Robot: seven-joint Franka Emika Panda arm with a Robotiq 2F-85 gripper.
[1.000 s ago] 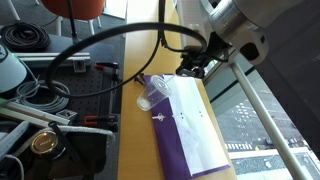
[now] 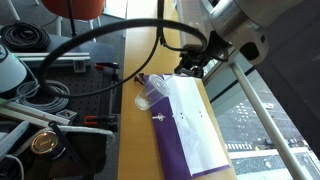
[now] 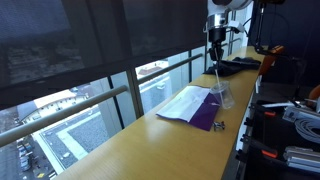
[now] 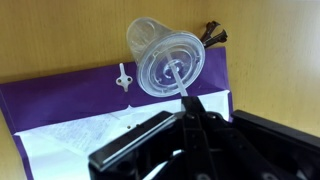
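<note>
A clear plastic cup (image 4: 143,36) with a clear lid (image 4: 158,78) is tilted at the edge of a purple and white sheet (image 4: 58,95). From the lid, a thin pale straw (image 4: 177,74) runs up to my gripper. The fingers are closed, and the straw's upper part meets their tips, apparently held between them. In exterior view 2 the gripper (image 3: 216,58) is well above the cup (image 3: 225,98), with the straw as a pale line between. Exterior view 1 shows the cup (image 2: 152,92) beside the sheet (image 2: 185,120), below and left of the arm.
Dark small parts (image 4: 213,35) lie close to the cup. The wooden table (image 3: 120,155) is bare over a wide stretch on the near side. A black bench (image 2: 85,105) with tools and coiled cables adjoins the table. Windows with a rail (image 3: 90,105) run along the other side.
</note>
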